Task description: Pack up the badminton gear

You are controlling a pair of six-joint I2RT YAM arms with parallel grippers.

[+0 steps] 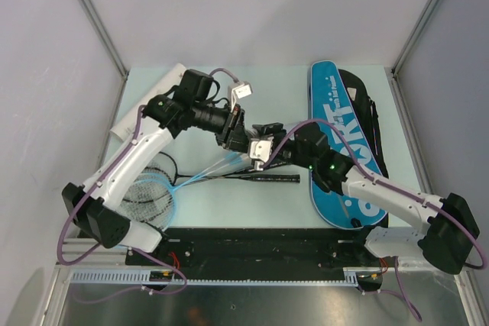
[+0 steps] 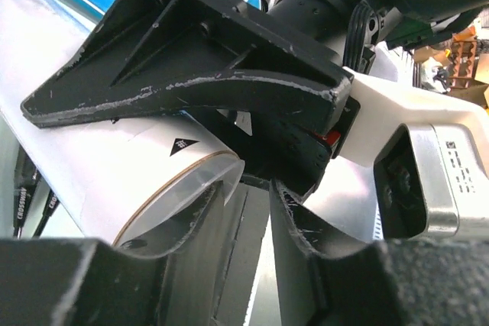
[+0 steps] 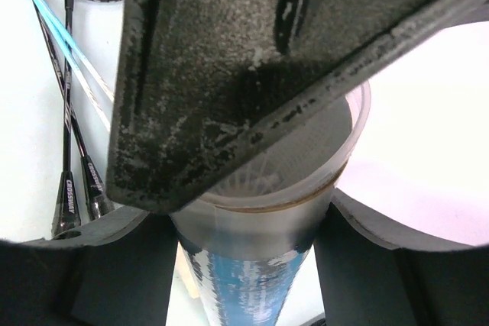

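Note:
My right gripper (image 1: pixel 258 143) is shut on a shuttlecock tube, which shows white with a clear lid in the left wrist view (image 2: pixel 92 166). My left gripper (image 1: pixel 233 139) is right against it at mid-table; its fingers (image 2: pixel 321 280) are parted at the tube's clear lid, with no clear hold visible. Rackets with blue and black frames (image 1: pixel 149 196) lie at the left, their handles (image 1: pixel 260 178) reaching mid-table. A blue racket bag (image 1: pixel 336 97) lies at the right.
A rolled white item (image 1: pixel 145 104) lies along the back left. A black bag (image 1: pixel 367 112) sits beside the blue one. The back middle of the table is clear.

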